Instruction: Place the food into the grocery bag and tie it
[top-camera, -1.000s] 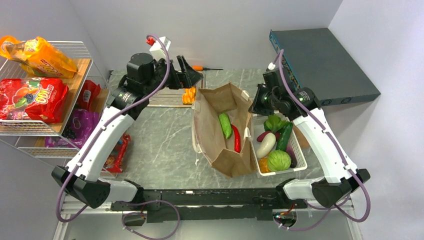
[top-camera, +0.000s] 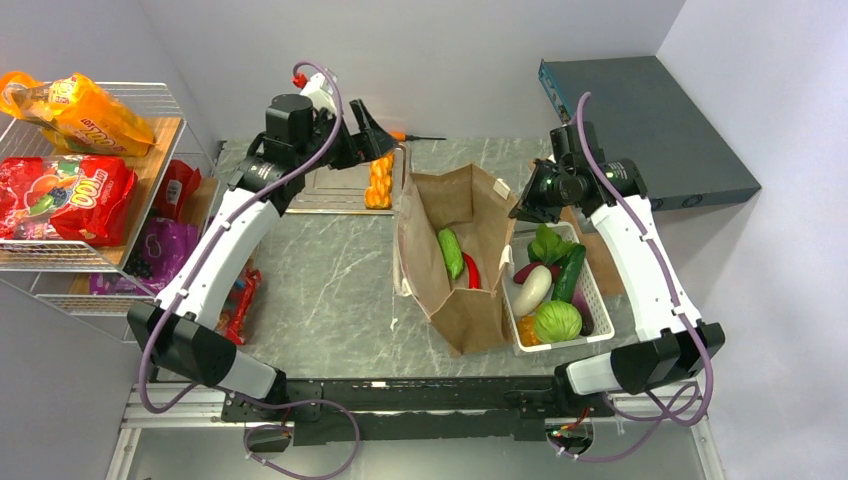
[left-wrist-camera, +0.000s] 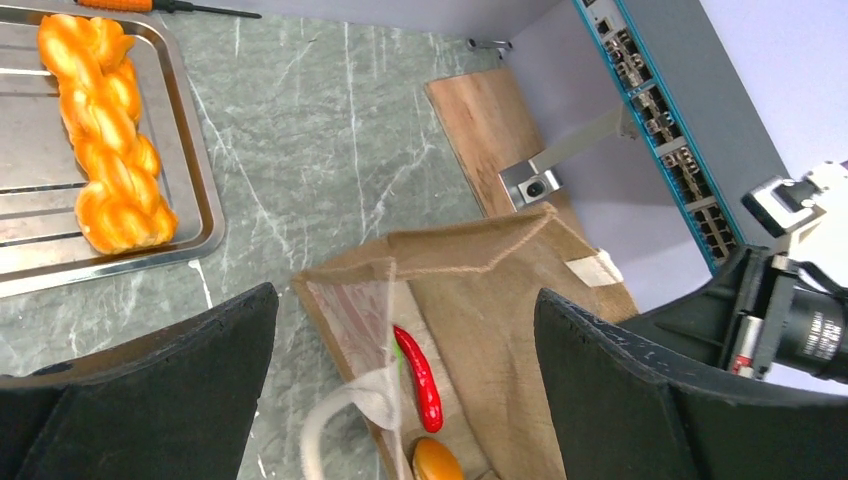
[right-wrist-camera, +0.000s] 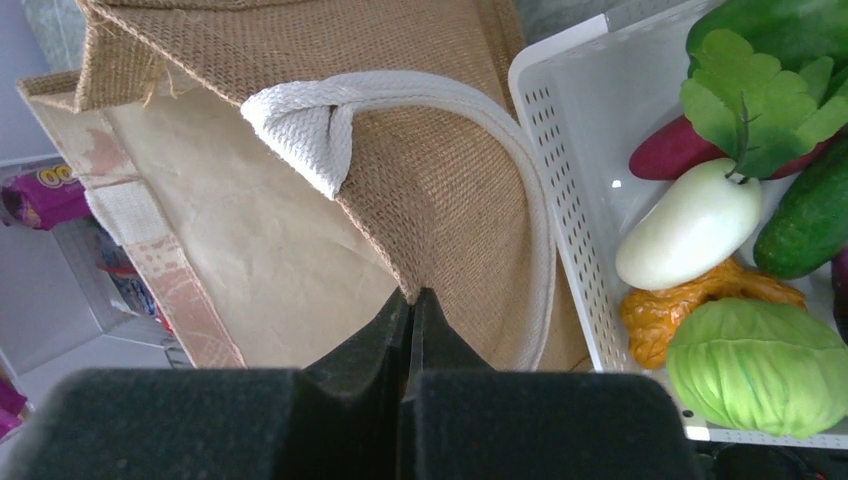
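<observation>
The brown grocery bag (top-camera: 480, 320) stands with its mouth open in the middle of the table. Inside it lie a green vegetable (top-camera: 451, 254), a red chili (left-wrist-camera: 422, 385) and an orange-yellow item (left-wrist-camera: 436, 460), partly cut off. My right gripper is shut on the bag's right rim, its thin edge running in between the fingertips. To the upper left of the bag, my left gripper (top-camera: 378, 128) hovers open and empty; its wrist view shows the near rim and white handle (left-wrist-camera: 375, 400) beyond the gap. Braided bread (left-wrist-camera: 112, 140) rests on a metal tray (left-wrist-camera: 205, 200).
A white basket (right-wrist-camera: 575, 215) of vegetables, including a cabbage (right-wrist-camera: 755, 365) and a white eggplant (right-wrist-camera: 690, 225), stands against the bag's right side. Snack packs (top-camera: 65, 200) fill a rack at left. An orange screwdriver (top-camera: 400, 136) lies behind the tray. Table left of the bag is clear.
My right gripper has shifted slightly right, and the bag's upper part has leaned right with it. The left gripper has drawn a little away from the bag; the bag's left handle has swung.
</observation>
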